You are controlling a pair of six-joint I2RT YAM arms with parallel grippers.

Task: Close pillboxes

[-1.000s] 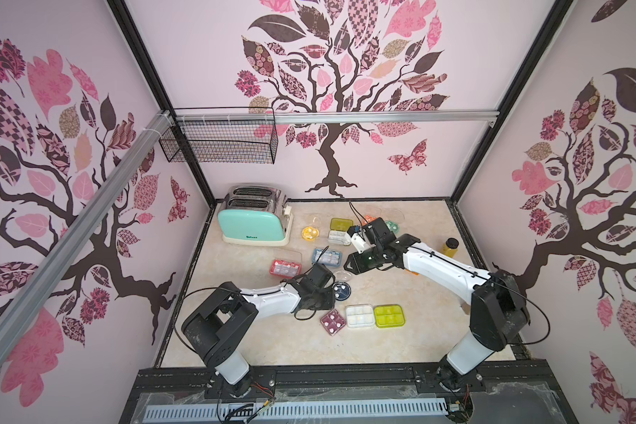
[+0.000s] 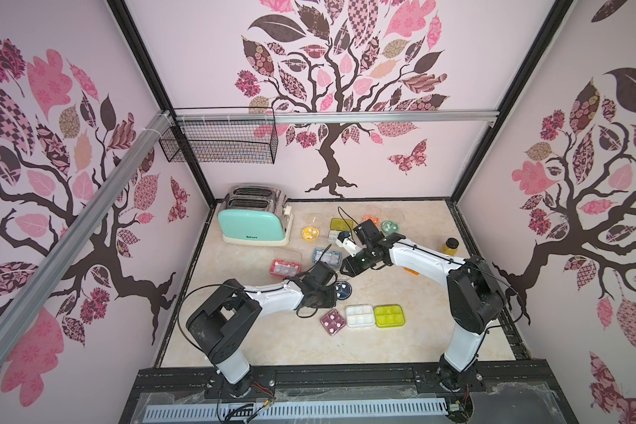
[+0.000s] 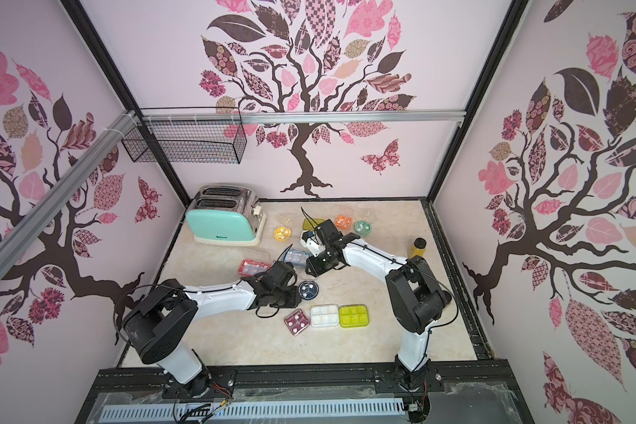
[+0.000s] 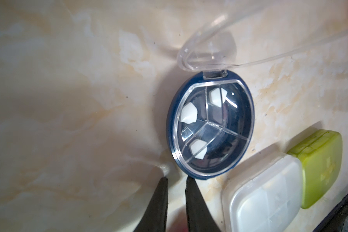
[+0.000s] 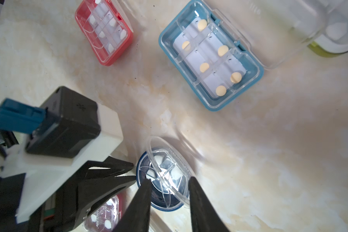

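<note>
The round navy pillbox (image 4: 234, 150) lies on the table with white pills in its compartments. Its clear lid (image 4: 208, 61) stands raised from the hinge at the far side. My left gripper is partly open at the rim opposite the hinge, one fingertip very close to it; whether they touch I cannot tell. Over the same pillbox, in the right wrist view, hangs my right gripper, fingers apart. The tilted lid's edge (image 5: 167, 181) shows between and beyond those fingertips; contact is unclear. The left gripper's fingers (image 5: 114, 165) also reach in from the left there.
White (image 2: 360, 316) and lime (image 2: 389, 316) pillboxes with lids down sit in front, next to a purple one (image 2: 333, 322). A blue pillbox (image 5: 210, 61) and a red one (image 2: 284, 268), lids open, lie behind. A toaster (image 2: 251, 222) stands at back left. Front right table is free.
My right arm has moved left and slightly forward, bringing its gripper to the round pillbox's lid. The left arm has barely shifted; the round pillbox stays nearly in place.
</note>
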